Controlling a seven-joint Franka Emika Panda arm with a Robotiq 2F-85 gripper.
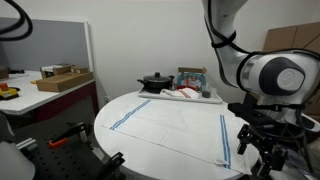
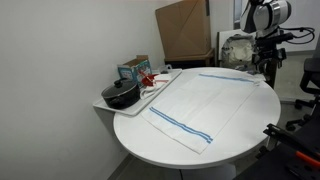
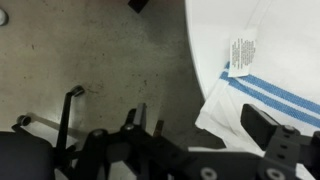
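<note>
A white cloth with blue stripes lies spread over the round white table. Its near corner hangs at the table's edge in the wrist view, with a small printed label close by. My gripper is open, nothing between its fingers, with the table edge and floor beneath. In exterior view 1 the gripper is low at the table's right edge, beside the striped end of the cloth. Whether a finger touches the cloth cannot be told.
A black pot and a colourful box stand on a white tray at the table's far side. Cardboard boxes are off to the left. Grey floor shows beyond the table edge.
</note>
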